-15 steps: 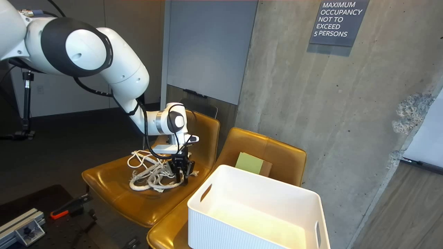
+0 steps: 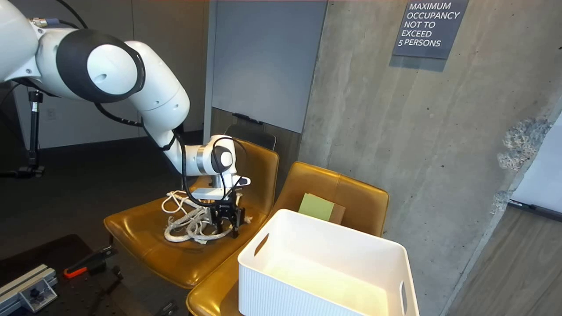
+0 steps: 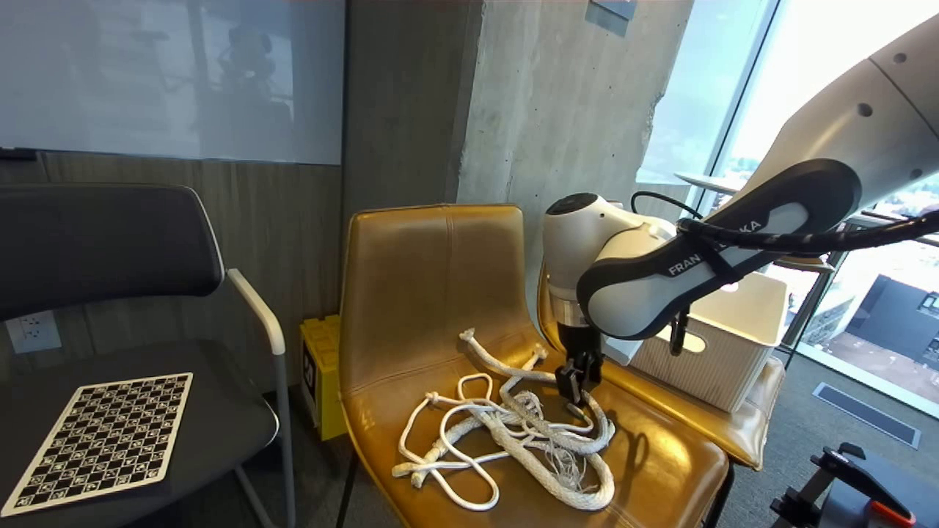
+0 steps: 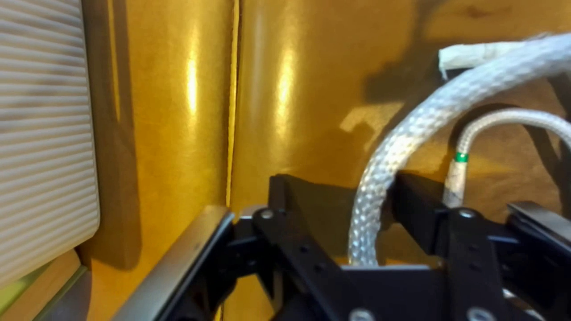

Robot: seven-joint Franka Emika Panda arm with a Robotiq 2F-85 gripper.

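Note:
Thick white braided rope [image 4: 396,144] curves down between the two black fingers of my gripper in the wrist view. The fingers stand part open, with a gap between the rope and the left finger; the right finger lies close to the rope, and I cannot tell if it touches. A thinner white cord [image 4: 514,116] with a green band lies to the right. In exterior view 2 the tangled ropes [image 3: 528,431] spread over the tan chair seat [image 3: 660,475], with my gripper [image 3: 576,396] low at their right side.
A white ribbed bin [image 2: 263,287], empty inside, stands on the adjoining tan chair [image 2: 337,184]. Behind it are a green and a brown block [image 2: 316,206]. A dark chair [image 3: 211,387] holding a checkered board [image 3: 106,440] is off to the left.
My gripper has moved down a little toward the chair seat and slightly to the left in exterior view 1. The rope pile and bin look unmoved.

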